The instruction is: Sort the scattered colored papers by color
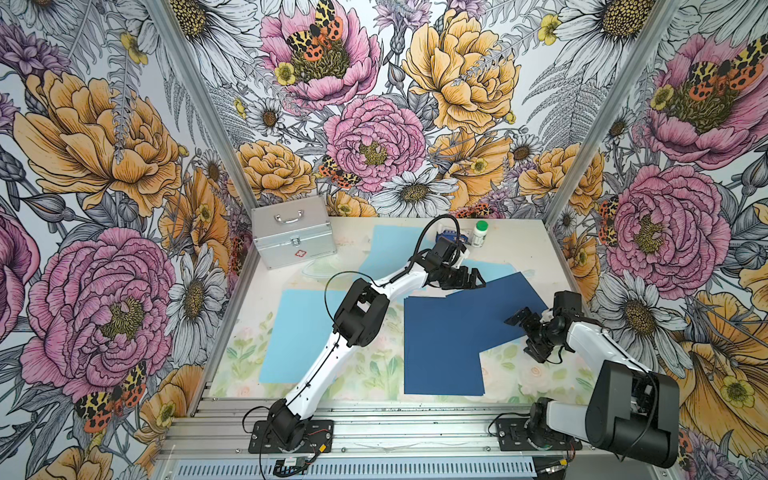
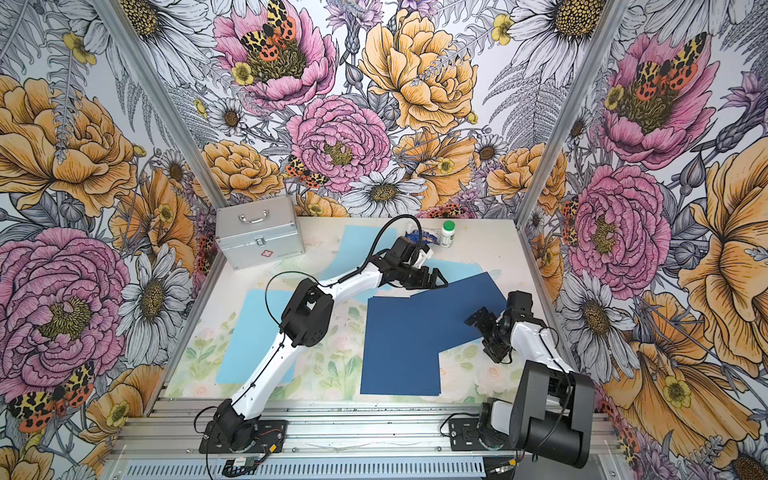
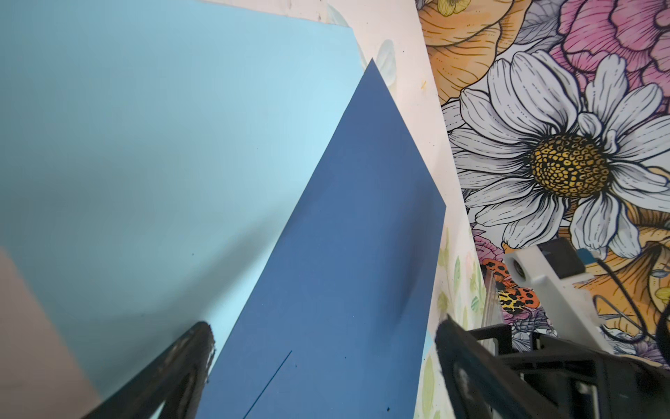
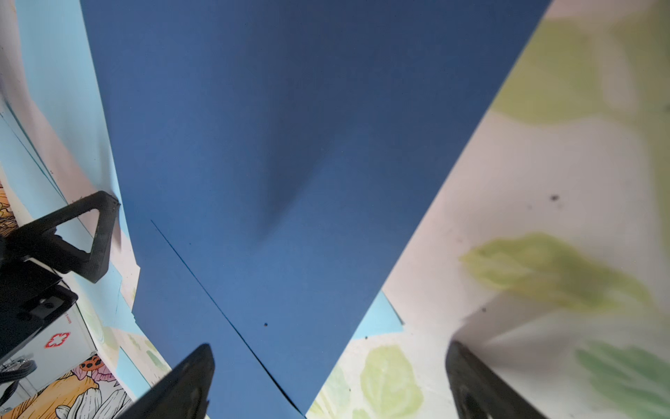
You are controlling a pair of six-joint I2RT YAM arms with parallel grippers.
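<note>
Two dark blue papers overlap right of centre: a straight front sheet (image 1: 436, 372) and a slanted sheet (image 1: 504, 296) reaching back right. Light blue papers lie apart: one at the front left (image 1: 288, 340), another at the back (image 1: 396, 237), and a third (image 3: 181, 139) partly beneath the slanted dark sheet. My left gripper is open over the border between that third light sheet and the dark one. Open too, my right gripper straddles the slanted sheet's front edge, one finger over the paper and the other over the tablecloth. No paper shows held in either.
A silver case (image 1: 293, 232) stands at the back left. A green-capped white bottle (image 1: 480, 233) and a blue packet (image 2: 424, 236) sit at the back, behind my left gripper. Flowered tablecloth (image 1: 368, 376) is clear between the front-left light paper and the dark ones.
</note>
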